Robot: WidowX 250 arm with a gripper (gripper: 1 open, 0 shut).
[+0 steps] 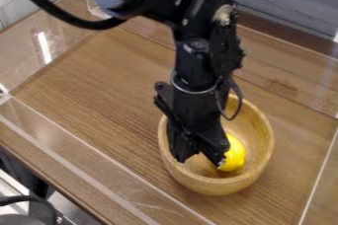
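A round, light wooden bowl (251, 170) sits on the wooden table in the lower right of the camera view. My black gripper (199, 145) reaches down from the top into the bowl's left part, shut, with nothing visible between its fingers. A yellow object (232, 156) lies in the bowl just right of the fingers, partly hidden by them.
The wooden table (86, 101) is clear to the left of the bowl and behind it. Its left edge runs diagonally, with dark shapes and a cable at the lower left. A pale wall edge runs along the back.
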